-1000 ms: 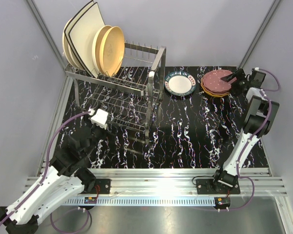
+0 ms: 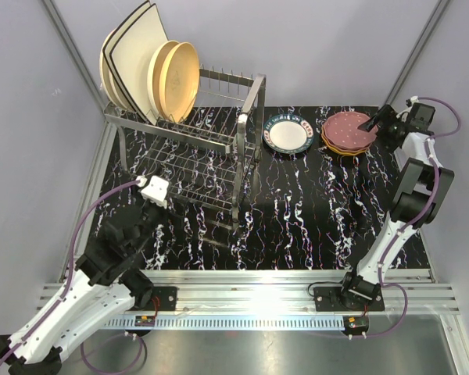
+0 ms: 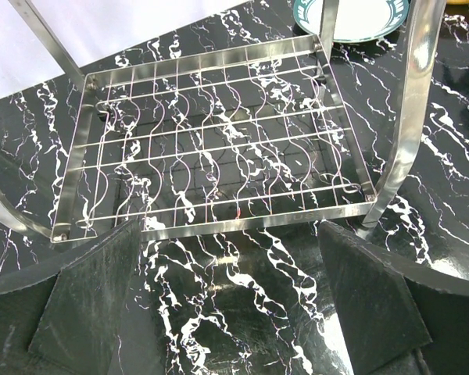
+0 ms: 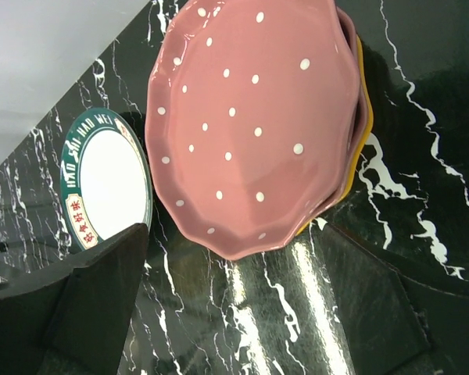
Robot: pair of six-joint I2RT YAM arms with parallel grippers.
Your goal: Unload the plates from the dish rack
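Observation:
On the upper tier of the metal dish rack (image 2: 180, 137), square black-edged plates (image 2: 134, 62) stand on edge beside round yellow plates (image 2: 180, 82). A pink dotted plate (image 4: 250, 117) tops a stack on the counter, with a yellow rim (image 4: 363, 117) showing beneath. Left of that stack lies a green-rimmed white plate (image 2: 288, 133). My right gripper is open above the pink plate's near edge, nothing between its fingers. Low in front of the rack, my left gripper is also open and empty, facing the bare lower tier.
The rack's right front post (image 2: 241, 156) rises between the left arm and the plates on the counter. Black marbled counter (image 2: 305, 211) lies clear in the middle and front. A grey wall stands close on the right.
My right gripper has drawn back up and right.

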